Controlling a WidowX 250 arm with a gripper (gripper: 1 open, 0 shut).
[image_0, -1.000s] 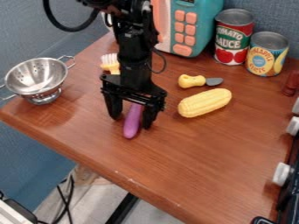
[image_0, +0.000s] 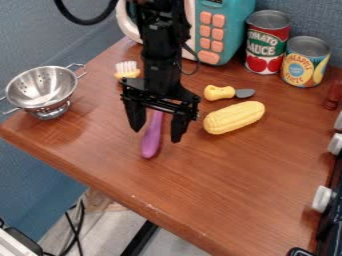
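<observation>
My black gripper (image_0: 160, 117) hangs over the middle-left of the wooden table, fingers apart and open. Below and just behind it lies a toy fork with a long purple handle, on the table, partly hidden by the gripper. A yellow corn cob (image_0: 234, 117) lies to the right of the gripper. A small yellow-handled cutter (image_0: 219, 92) lies behind the corn, and a yellow and white brush (image_0: 127, 69) stands or lies behind the arm.
A steel colander (image_0: 44, 92) sits at the left edge. Two cans (image_0: 266, 45) (image_0: 305, 64) and a teal toy microwave (image_0: 217, 22) stand at the back. Black appliances line the right edge. The front middle of the table (image_0: 201, 190) is clear.
My gripper has risen slightly and its fingers have spread wider. The purple object stays on the table in about the same place.
</observation>
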